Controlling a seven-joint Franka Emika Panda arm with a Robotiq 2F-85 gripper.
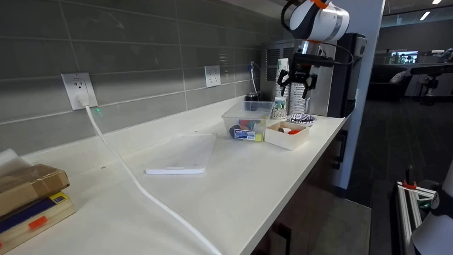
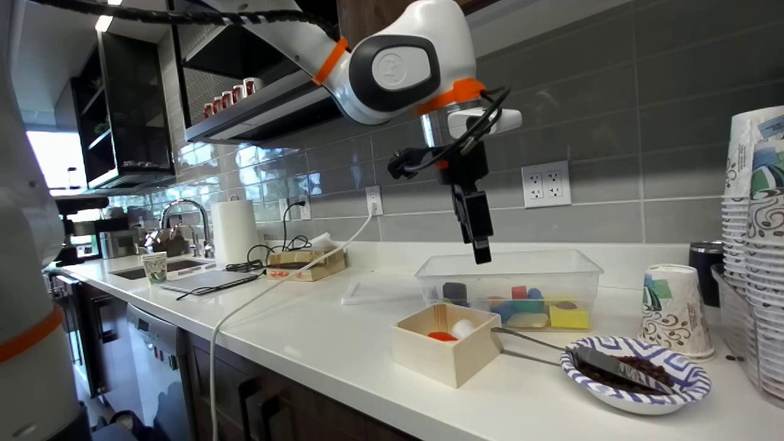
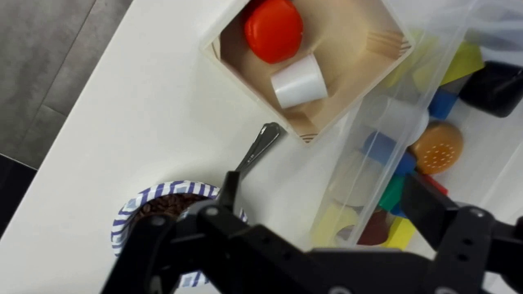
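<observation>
High above the counter, my gripper stands open with nothing between its fingers. The wrist view looks down on a patterned bowl of dark beans, partly hidden behind one finger. A metal utensil rests in the bowl; its handle reaches out to a corner of the square wooden box. Inside that box lie a red round object and a white cylinder. Beside it a clear plastic bin holds several colored toy pieces, among them a brown bun shape.
Stacked paper cups and an upside-down cup stand near the bowl. A white board lies flat along the wall. The white cable crosses the counter, whose middle is otherwise clear.
</observation>
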